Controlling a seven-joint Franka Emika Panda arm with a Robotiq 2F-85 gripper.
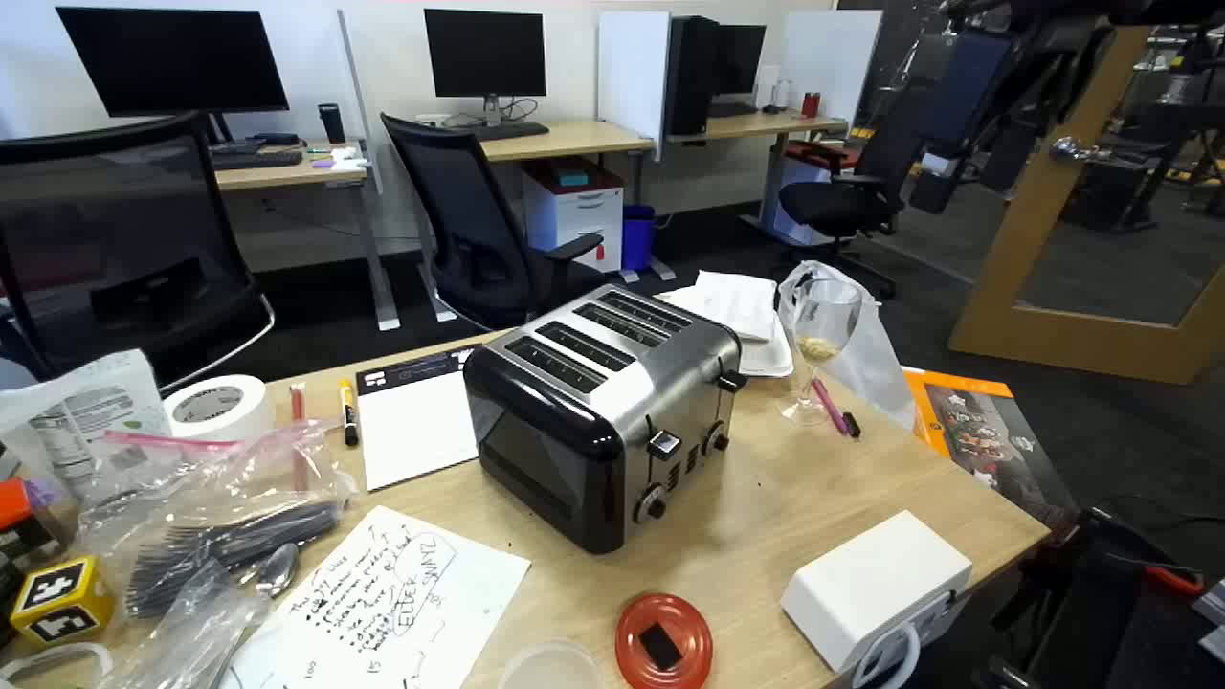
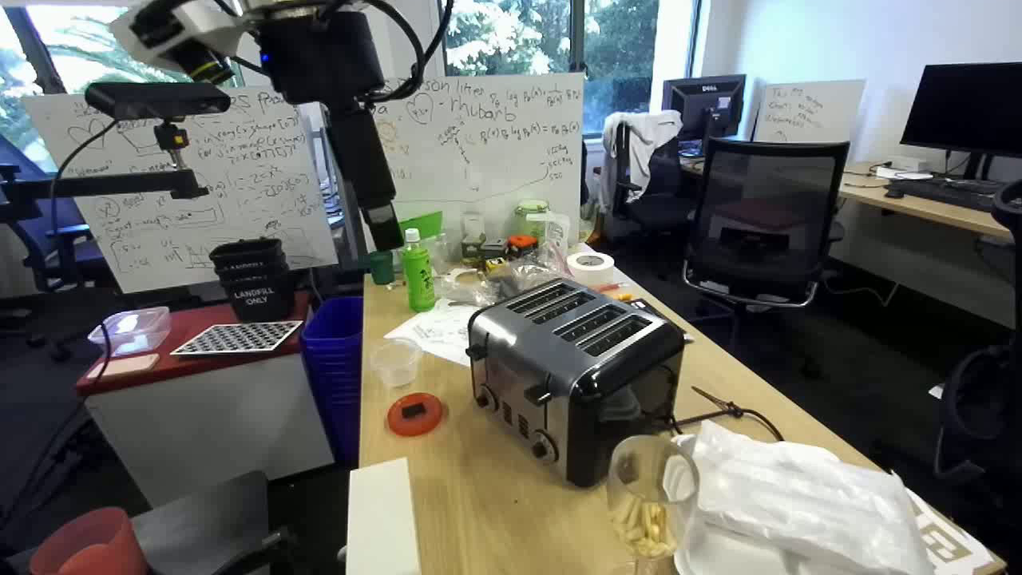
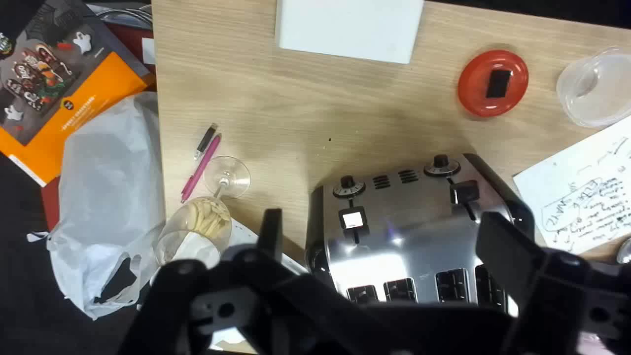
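Note:
A steel-and-black toaster with several slots stands upright on the wooden table; its levers and dials show in the wrist view. High above the table is my gripper, open, its two fingers far apart and nothing held between them. From the wrist the toaster appears below and between the fingers, well clear of them. A red round lid bearing a small black piece lies on the dial side of the toaster. Close to one end of it is a stemmed glass with pale pieces inside.
Beside the glass lie a pink pen and a plastic bag. A white box sits at the table edge. A clear tub, written paper, tape roll and green bottle occupy the other end. Bare wood lies before the dials.

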